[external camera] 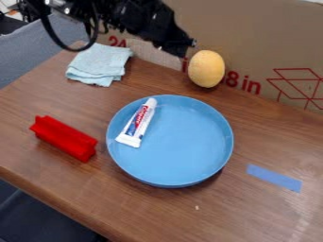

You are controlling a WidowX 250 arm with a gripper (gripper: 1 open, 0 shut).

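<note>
The black gripper (177,43) hangs at the top centre, raised over the back of the table; its fingers look shut, with nothing visible held. Just right of and below it stands a yellow egg-shaped object (206,69) near the cardboard. A white Colgate toothpaste tube (136,124) lies on the left part of a blue plate (188,146). A red object (63,138) lies left of the plate.
A folded light-blue cloth (96,63) lies at the back left. A cardboard panel (281,57) lines the back. Blue tape (274,178) is on the right of the table, which is otherwise fairly clear there.
</note>
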